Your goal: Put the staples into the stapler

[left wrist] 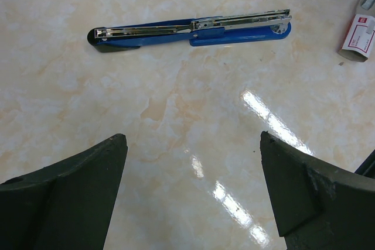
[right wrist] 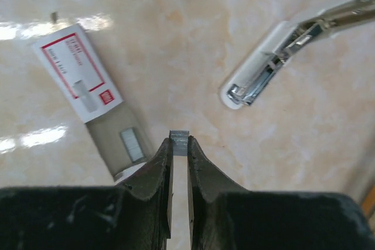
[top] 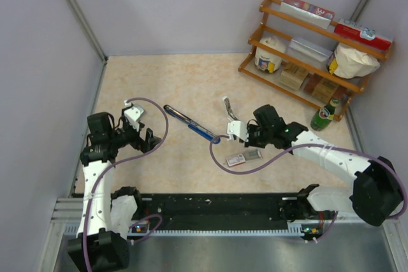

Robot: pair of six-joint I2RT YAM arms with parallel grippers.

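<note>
Between the shut fingertips of my right gripper a short grey staple strip [right wrist: 180,139] sticks out, held above the table. A white stapler [right wrist: 258,68] lies beyond it to the right, folded open with its metal channel showing. The open cardboard staple box [right wrist: 117,139] with a white and red label is on the left, another staple strip [right wrist: 132,144] inside it. Lying flat in the left wrist view is a blue stapler [left wrist: 190,30], its magazine uncovered. My left gripper stands open over bare table, nothing between its fingers.
At the back right a wooden shelf [top: 306,65] carries boxes and containers, with a green bottle [top: 325,114] close to its front corner. Bare table [top: 137,108] lies behind the left gripper. The table's middle front has the staple box lying on it.
</note>
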